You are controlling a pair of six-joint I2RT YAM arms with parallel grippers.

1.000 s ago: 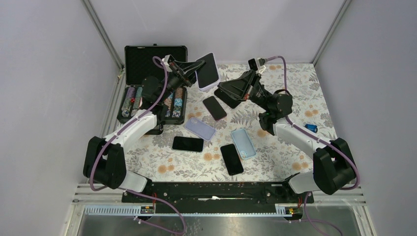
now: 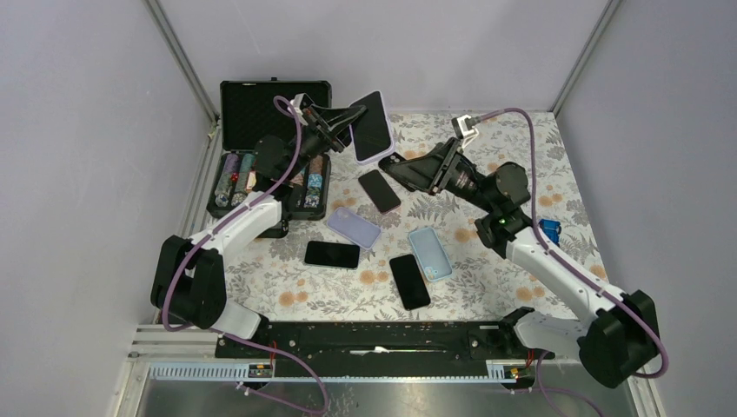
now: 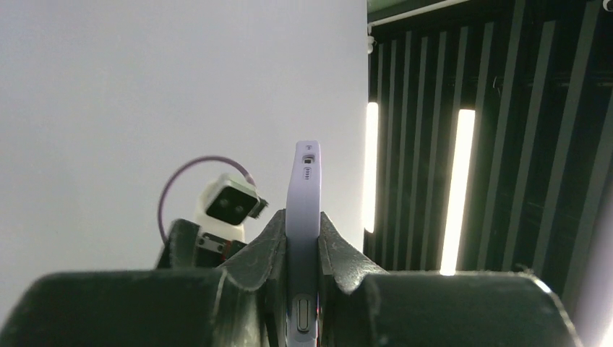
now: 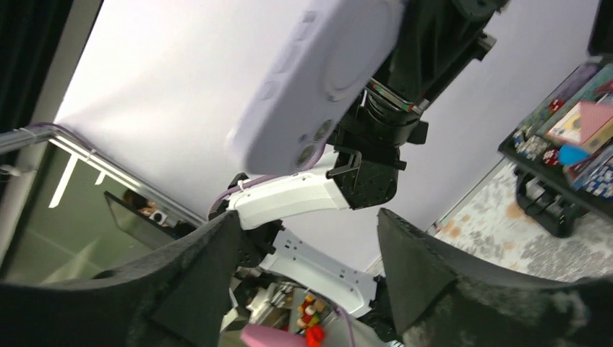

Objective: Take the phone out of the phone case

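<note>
The black-screened phone [image 2: 371,132] sits in a lavender case, held up above the back of the table. My left gripper [image 2: 356,115] is shut on one long side of this cased phone. In the left wrist view the case [image 3: 303,195] stands edge-on between the fingers. My right gripper is open, with nothing between its fingertips. The right wrist view shows the lavender case [image 4: 289,94] above and beyond those fingers, its camera holes at the lower end. In the top view the right fingers [image 2: 417,171] are near the case's lower right corner, apart from it in the wrist view.
On the table lie a dark phone [image 2: 379,191], an empty lavender case [image 2: 355,228], a light blue case [image 2: 430,254] and two phones [image 2: 332,254] [image 2: 409,281]. An open black box [image 2: 276,117] stands at the back left. The right side of the table is mostly clear.
The left gripper moved the cased phone right toward the right gripper. The right arm has since shifted right, and a gap separates its fingers from the case.
</note>
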